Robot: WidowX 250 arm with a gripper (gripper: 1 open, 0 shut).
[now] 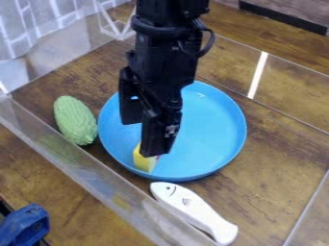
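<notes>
My black gripper (152, 115) hangs over the blue plate (218, 144), its lower end down by a yellow item (142, 159), which it mostly hides. The gripper is open; whether the yellow item lies between its fingers is unclear, as the fingertips are dark and overlap.
A green corn-like vegetable (76, 119) lies left of the plate. A white fish-shaped object (193, 209) lies below it at the right. A blue object (21, 227) is at the lower left, and a clear wall (64, 171) runs diagonally. The wooden surface at the right is otherwise bare.
</notes>
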